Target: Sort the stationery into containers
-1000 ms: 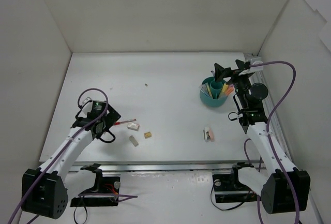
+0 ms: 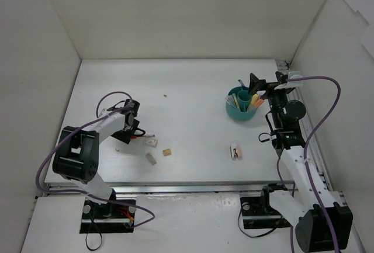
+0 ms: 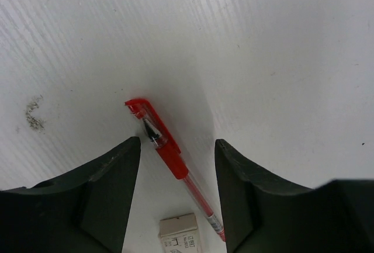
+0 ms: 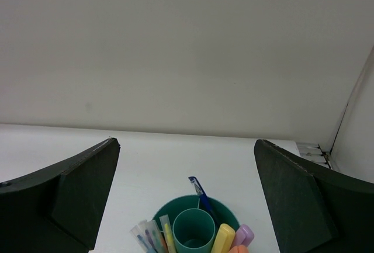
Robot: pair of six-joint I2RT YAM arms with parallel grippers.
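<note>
A red pen with a clear cap lies on the white table, between the fingertips of my open left gripper, which is low over it in the left wrist view. A small pale eraser block lies beside the pen. From above, my left gripper is at the pen's left end. My right gripper is open, facing the teal round organizer, which holds several pens, markers and a blue pen around an inner cup.
A grey block, a tan block and a pale pink item lie on the front half of the table. The back middle of the table is mostly clear.
My left gripper has moved right and a little toward the back, over the red pen. The right arm has shifted slightly to the right.
</note>
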